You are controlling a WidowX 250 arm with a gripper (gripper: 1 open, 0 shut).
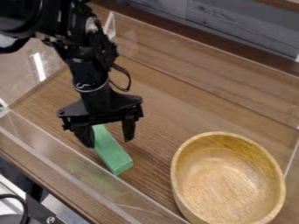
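Note:
The black gripper [103, 129] hangs low over a green rectangular object [114, 156], its fingers spread open on either side of that object's upper end. The green object lies on the wooden surface, angled toward the lower right. Its upper end is partly hidden by the gripper.
A large tan oval bowl [228, 179] sits at the lower right. A clear plastic edge [35, 131] runs along the lower left. The wooden table [193, 87] is bare behind and to the right of the gripper, up to a grey plank wall at the back.

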